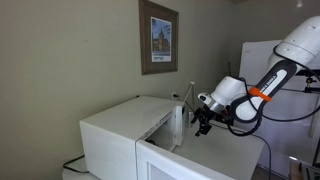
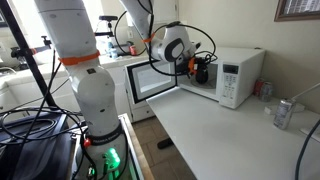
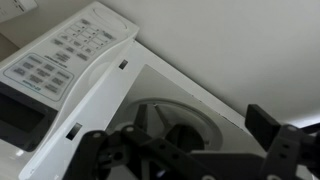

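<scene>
A white microwave (image 2: 245, 76) stands on the table with its door (image 2: 150, 76) swung wide. My gripper (image 1: 201, 126) is low beside the opening, its fingers apart. In the wrist view the gripper looks toward the microwave's interior, where a round turntable (image 3: 208, 122) shows. On it sits a dark object (image 3: 184, 138), partly covered by my gripper; I cannot tell what it is. No object shows between the fingers.
The keypad panel (image 3: 65, 60) borders the opening. The open door juts out over the table front. Cans and bottles (image 2: 283, 114) stand beyond the microwave's far side. Much of the white table (image 2: 200, 145) is bare.
</scene>
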